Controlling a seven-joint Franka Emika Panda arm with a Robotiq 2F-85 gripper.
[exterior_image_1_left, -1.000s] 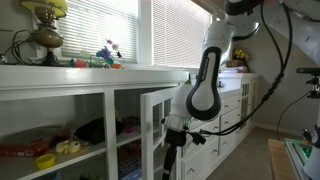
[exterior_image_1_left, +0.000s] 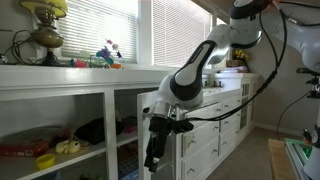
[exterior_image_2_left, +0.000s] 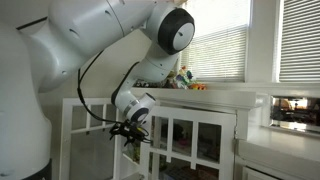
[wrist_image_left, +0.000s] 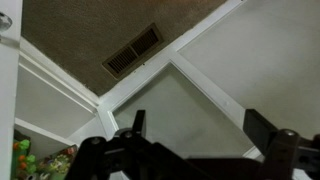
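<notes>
A white framed cabinet door (exterior_image_1_left: 152, 101) stands swung out from the shelves in exterior view 1. My gripper (exterior_image_1_left: 152, 160) points downward close to this door; whether they touch cannot be told. In the wrist view, my gripper is open, its dark fingers (wrist_image_left: 139, 122) set wide apart with nothing held between them. Beneath and past them lie the door's white frame (wrist_image_left: 160, 62) and grey panels (wrist_image_left: 185, 108). From exterior view 2, the gripper (exterior_image_2_left: 122, 131) appears beside white framed panels (exterior_image_2_left: 184, 137), its fingertips too small to make out.
Open shelves (exterior_image_1_left: 90, 152) hold a yellow cup (exterior_image_1_left: 45, 161) and other items. A lamp (exterior_image_1_left: 46, 28) and small figures (exterior_image_1_left: 108, 53) stand on the counter. White drawers (exterior_image_1_left: 203, 138) line the wall at right. A brown floor vent (wrist_image_left: 132, 50) lies in the carpet.
The arm has reached further left in exterior view 1, and the gripper has shifted left and slightly up alongside the door. The door has swung slightly left.
</notes>
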